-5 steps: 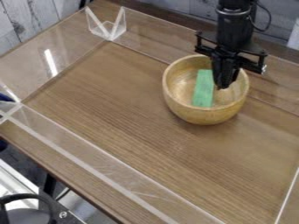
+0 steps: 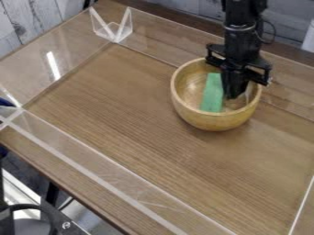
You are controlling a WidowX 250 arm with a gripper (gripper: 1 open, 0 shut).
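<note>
A tan round bowl (image 2: 196,115) sits on the wooden table toward the back right, with a green oblong object (image 2: 212,94) lying inside. My black gripper (image 2: 236,75) reaches down from the top into the back right of the bowl, beside the green object. Its fingertips are dark and small, so whether it is open or shut is unclear.
A clear plastic piece (image 2: 110,25) stands at the back left. A black cable or part (image 2: 31,223) lies at the bottom left corner. The wooden table (image 2: 135,174) is bare to the left and in front of the bowl.
My gripper has moved slightly lower into the bowl, toward the green object. The bowl and green object are nearly where they were.
</note>
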